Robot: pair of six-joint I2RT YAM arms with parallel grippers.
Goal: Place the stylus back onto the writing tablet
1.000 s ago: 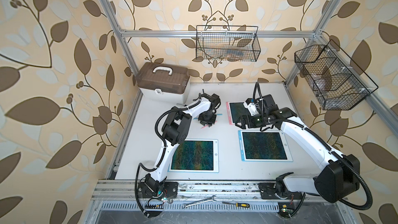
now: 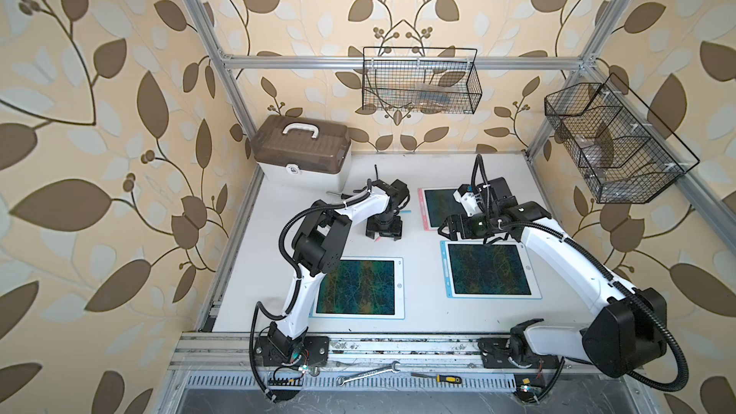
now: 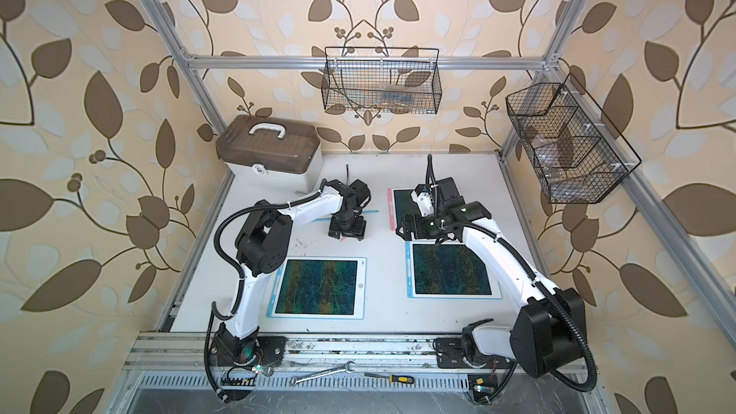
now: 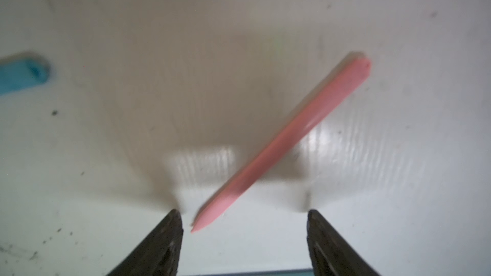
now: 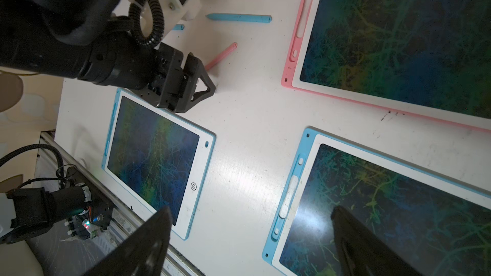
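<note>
A pink stylus lies diagonally on the white table, directly under my left gripper, whose fingertips are apart with nothing between them, just beside and around the stylus's lower end. Two blue styluses lie behind it. The pink-framed tablet is at the back right with a pale slot in its border. A blue-framed tablet sits at front right, another at front left. My right gripper hangs open and empty above the right-hand tablets.
A storage box fills the back left of the table. Wire baskets hang on the back and right walls. Bare table separates the tablets.
My left gripper has come slightly toward the front and lower over the pink stylus. The right arm has shifted only very slightly.
</note>
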